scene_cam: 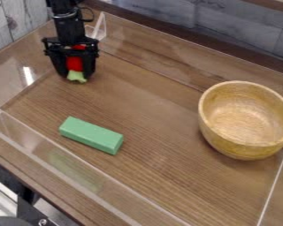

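Note:
My gripper (pixel 72 55) is at the upper left of the table, its dark fingers down around a small red object (pixel 77 62) with a pale green part (pixel 77 76) below it. Whether the fingers grip it or only surround it is hard to tell at this size.
A green block (pixel 91 134) lies on the left side of the wooden table (pixel 168 62). A wide yellow bowl (pixel 243 119) stands at the right. The middle and back right of the table are clear.

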